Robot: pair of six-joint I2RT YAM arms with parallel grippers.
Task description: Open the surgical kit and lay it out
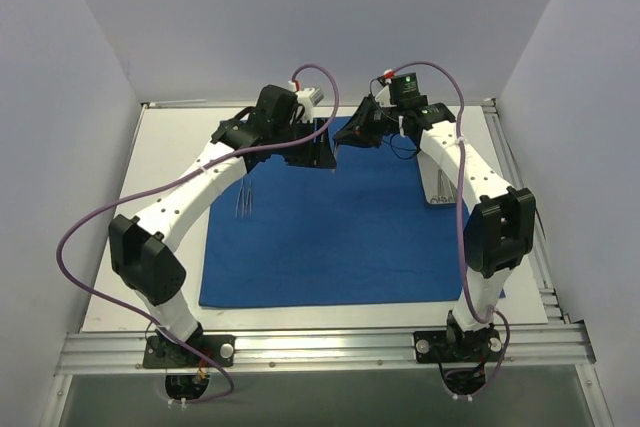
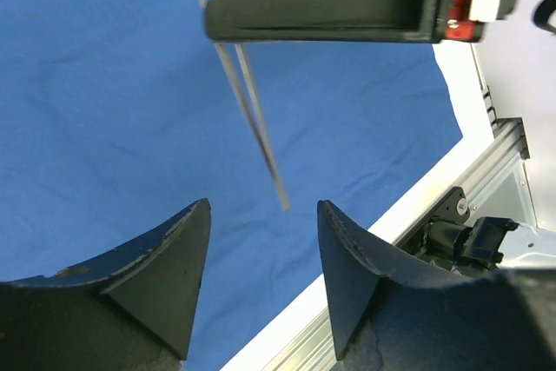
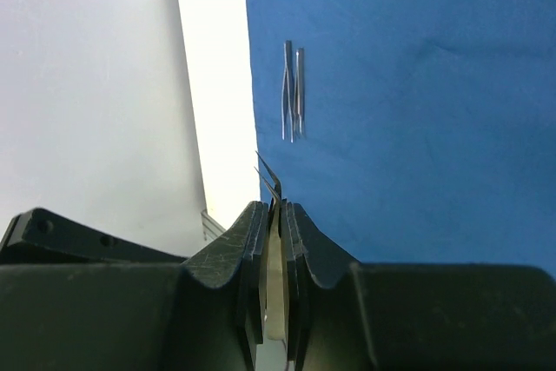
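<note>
A thin two-pronged metal instrument, tweezers-like (image 2: 254, 115), hangs from my right gripper, which is shut on it. My left gripper is open, and the instrument's lower end appears in the gap between its fingers, touching neither. In the top view both grippers meet over the upper middle of the blue cloth (image 1: 330, 237). At the cloth's left, several slim instruments (image 1: 244, 201) lie side by side; the right wrist view shows tweezers (image 3: 287, 84) and a straight tool (image 3: 301, 84) among them. A pale tray (image 1: 428, 181) holds more instruments at the right.
The cloth's middle and lower part is bare. White table (image 1: 160, 147) borders the cloth, with grey walls (image 1: 70, 127) at the sides and back. Purple cables (image 1: 459, 177) loop along both arms, and the right forearm passes close to the tray.
</note>
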